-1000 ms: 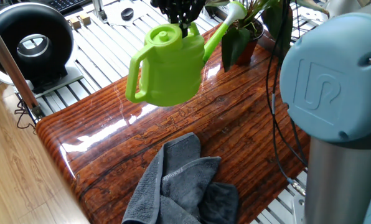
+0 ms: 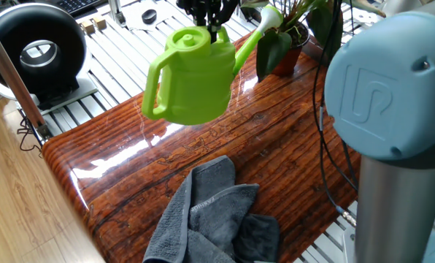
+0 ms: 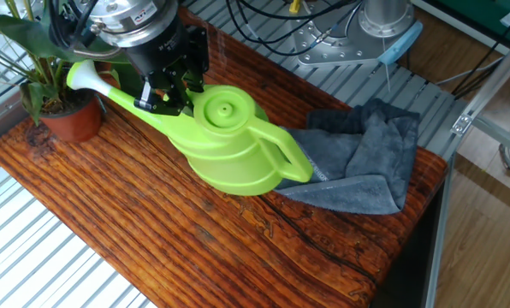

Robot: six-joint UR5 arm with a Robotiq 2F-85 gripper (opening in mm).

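A bright green watering can [image 2: 197,84] hangs above the wooden table, with my black gripper [image 2: 214,33] shut on its upper part near the spout side. In exterior view 2 the gripper [image 3: 174,101] grips the can [image 3: 234,162] between its lid and spout; the fingertips are partly hidden there. The can's pale spout head [image 3: 85,75] reaches over the potted plant [image 3: 71,115], close to its leaves. No water shows coming from the spout. The plant's reddish-brown pot [image 2: 287,64] stands at the table's far edge.
A crumpled grey towel [image 2: 212,212] lies on the wooden table [image 2: 122,197], whose middle is otherwise bare. Cables [image 2: 321,139] hang beside the blue-capped arm joint [image 2: 393,88]. A black ring-shaped object [image 2: 39,55] stands at the back left.
The watering can and gripper have shifted slightly left in exterior view 1. The arm joint has moved a little too; towel and plant pot stay put.
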